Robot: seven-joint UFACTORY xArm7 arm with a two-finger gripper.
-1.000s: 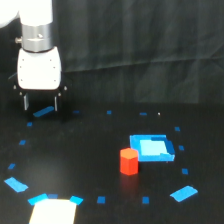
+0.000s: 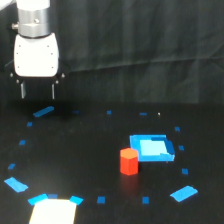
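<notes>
The white robot gripper [image 2: 37, 88] hangs at the upper left above the black table, its two dark fingers apart with nothing visible between them. A red hexagonal block [image 2: 129, 162] stands upright near the middle right. Just behind it is a blue square tray [image 2: 168, 156] with a pale square inside. A pale cream square [image 2: 52, 212] lies at the bottom left, partly cut off by the frame's edge.
Blue tape strips [image 2: 16, 185] and small blue markers are spread over the dark table [image 2: 85, 150]. The table just left of the block is clear. A dark curtain hangs behind.
The gripper has risen a little, away from the table. The block, tray and cream square have not moved.
</notes>
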